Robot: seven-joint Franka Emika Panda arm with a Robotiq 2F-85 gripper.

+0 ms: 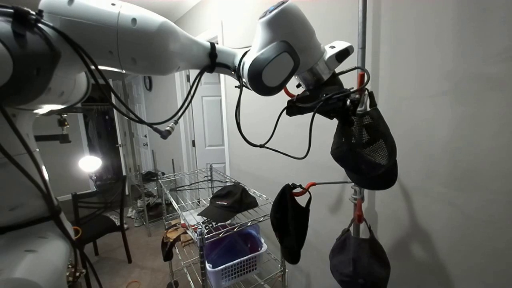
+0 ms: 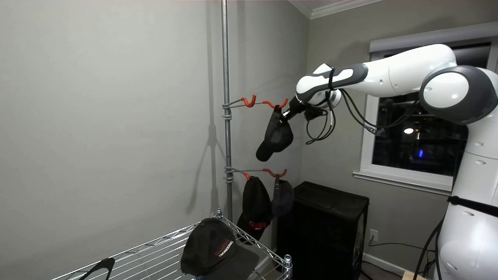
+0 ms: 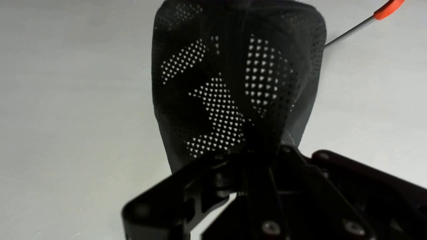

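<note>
A black mesh-backed cap hangs from an upper red hook, its brim downward and its body tilted. At the cap's upper back, my gripper reaches in from the right in exterior view 2, touching or overlapping the fabric. The mesh fills the middle of the wrist view, and the dark gripper meets its lower part. Its fingers look close together there, but black on black hides the gap and whether fabric is pinched between them.
Lower hooks hold a black cap and a dark grey cap. Another upper hook is empty, beside the metal pole. A black cap lies on the wire rack. Open air surrounds the arm's right side in exterior view 2.
</note>
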